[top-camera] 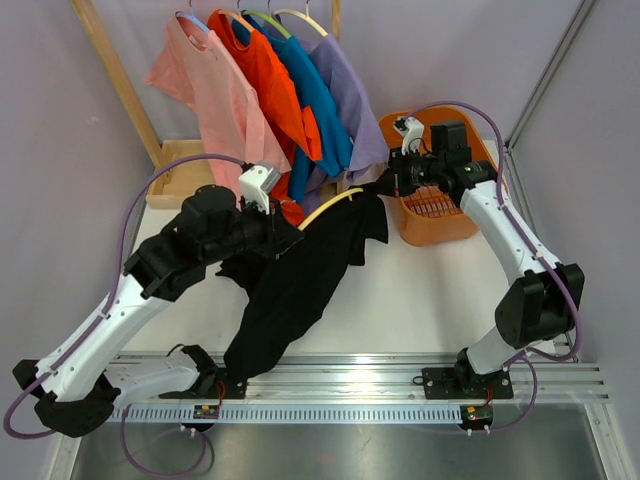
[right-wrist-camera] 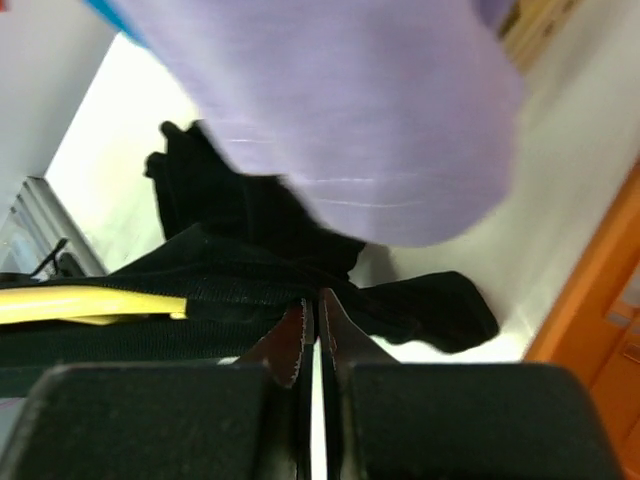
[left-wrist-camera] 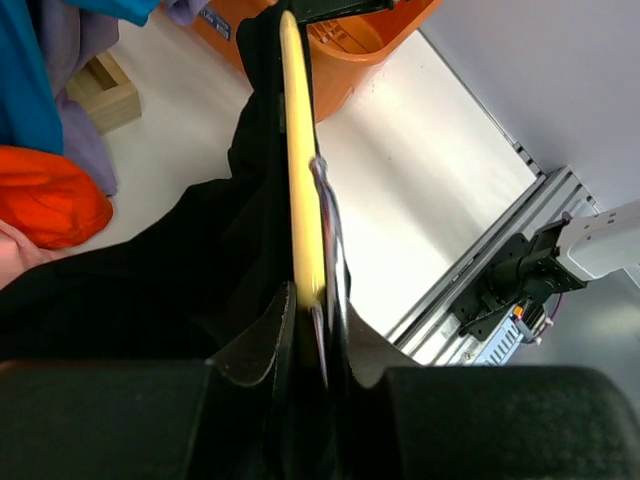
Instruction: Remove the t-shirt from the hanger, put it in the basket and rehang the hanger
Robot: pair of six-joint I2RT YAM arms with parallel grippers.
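Note:
The black T-shirt point(top-camera: 305, 285) hangs between my two grippers in the top view, its body drooping toward the front of the table. A pale yellow hanger point(top-camera: 332, 203) sticks out of the cloth. My left gripper point(top-camera: 291, 240) is closed around the hanger; the left wrist view shows the yellow bar and metal hook point(left-wrist-camera: 331, 225) between its fingers. At the back right, my right gripper point(top-camera: 384, 184) pinches the shirt's cloth point(right-wrist-camera: 270, 280), its fingers shut. In the right wrist view, the hanger's free end point(right-wrist-camera: 120, 303) lies left of those fingers, partly over the black cloth.
Pink point(top-camera: 215, 95), orange point(top-camera: 265, 90), blue point(top-camera: 318, 105) and purple point(top-camera: 350, 105) shirts hang on a rack behind. An orange basket point(top-camera: 435, 230) stands close behind my right gripper. The front right of the white table point(top-camera: 420, 300) is clear.

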